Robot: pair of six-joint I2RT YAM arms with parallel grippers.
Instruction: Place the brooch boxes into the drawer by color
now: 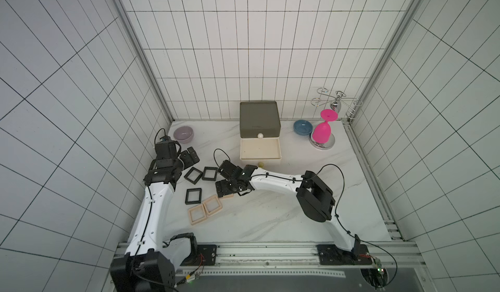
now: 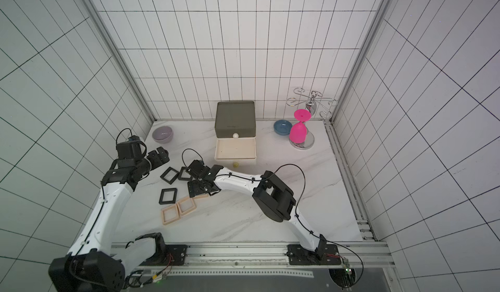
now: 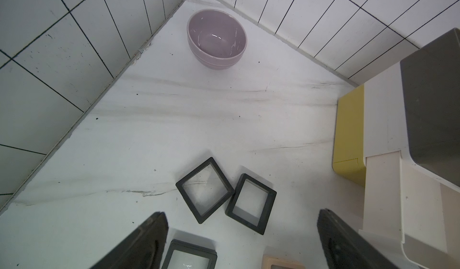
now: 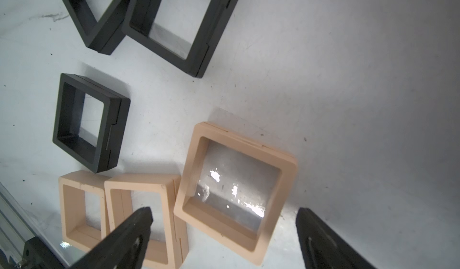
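Black brooch boxes [image 3: 190, 202] [image 4: 115, 125] and beige brooch boxes [image 4: 282, 182] lie on the table, left of centre. The drawer unit has a grey top [image 1: 259, 116] and a pale drawer [image 1: 260, 148] pulled out. My right gripper stands open above the rightmost beige box, its fingertips either side of that box, with nothing visibly held. My left gripper hangs open at the left side, over the table by the black boxes, with nothing between its fingers.
A lilac bowl [image 3: 216, 38] sits in the back left corner. A blue bowl [image 1: 302, 127], a pink object [image 1: 322, 131] and a metal stand are at the back right. The front right part of the table is clear, apart from my arm over it.
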